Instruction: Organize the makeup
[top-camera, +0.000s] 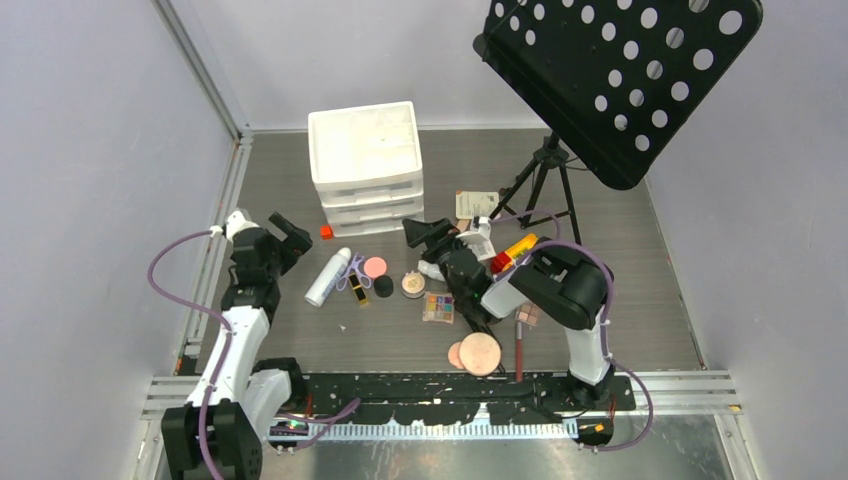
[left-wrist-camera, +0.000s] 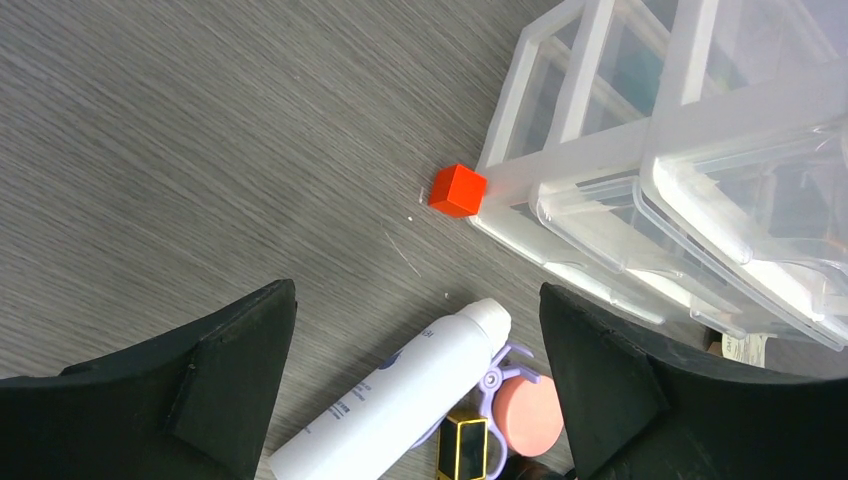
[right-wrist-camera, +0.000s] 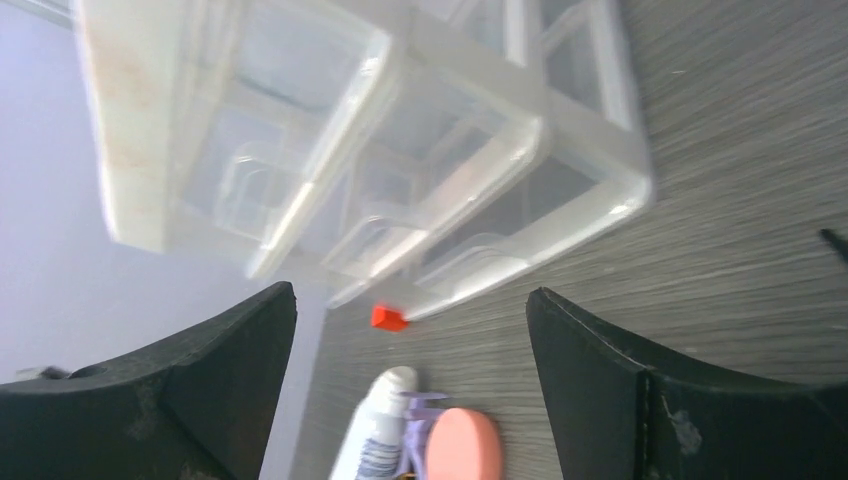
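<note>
A translucent white drawer unit (top-camera: 365, 150) stands at the back; a red cube (left-wrist-camera: 457, 191) sits by its corner. Before it lie a white bottle (top-camera: 327, 277), purple scissors (left-wrist-camera: 490, 382), a pink compact (top-camera: 375, 267), a gold-black item (left-wrist-camera: 462, 447), an eyeshadow palette (top-camera: 439, 307) and large powder discs (top-camera: 479, 353). My left gripper stands open left of the unit, above the table, nothing in its grasp. My right gripper is open just right of the unit, facing its lower drawers; nothing is between its fingers. Its arm hides part of the makeup.
A large black perforated stand (top-camera: 620, 90) on a tripod fills the back right. A yellow-and-red item (top-camera: 520, 245) and a card (top-camera: 474, 202) lie near it. Bare table shows at the left and far right; grey walls enclose the sides.
</note>
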